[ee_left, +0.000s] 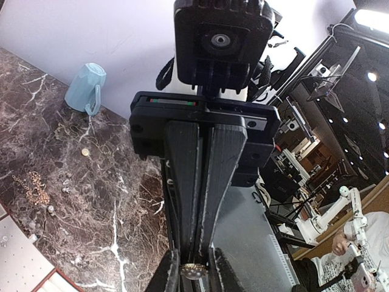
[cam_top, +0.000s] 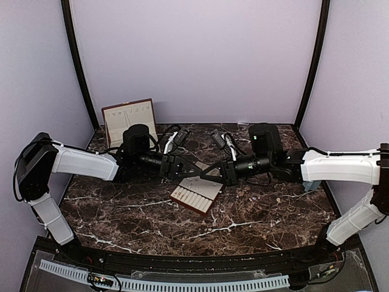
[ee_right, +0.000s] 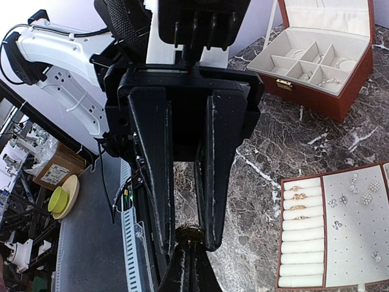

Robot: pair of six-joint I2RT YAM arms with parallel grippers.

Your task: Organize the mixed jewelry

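Just above the jewelry tray, my left gripper and right gripper meet tip to tip. A small gold-toned ring stands at the left gripper's tips, which are shut on its lower part. The right fingers lie against both sides of the same ring, leaving hardly any gap. In the right wrist view, the tray has cream ring rolls, several with gold rings, and a pegged panel with sparkling earrings. The open jewelry box holds pieces in its compartments.
Loose jewelry lies on the dark marble table, including a gold chain, a small round gold piece and silvery bits. Behind them, near the wall, is a light blue mug. Bare table fills the front.
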